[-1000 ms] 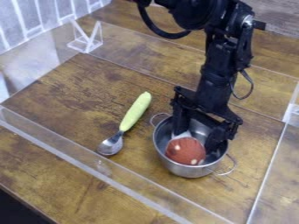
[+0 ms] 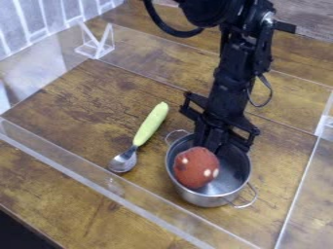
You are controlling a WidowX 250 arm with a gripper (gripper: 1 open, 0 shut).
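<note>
A black gripper (image 2: 208,138) reaches down into the back part of a metal pot (image 2: 228,195) with two wire handles. A red round object (image 2: 197,168) with pale spots sits in the pot's left part, just in front of the gripper. The fingertips are dark and partly hidden at the pot, so whether they are open or shut is unclear. Left of the pot lies a spoon (image 2: 124,160) with a yellow-green handle.
The wooden table (image 2: 78,107) has free room at the left and behind the arm. Clear edging runs along the near side and the right, and a small white rack (image 2: 97,44) stands at the back left.
The gripper has shifted up and left toward the pot's back rim. The red object has moved up and left within the pot.
</note>
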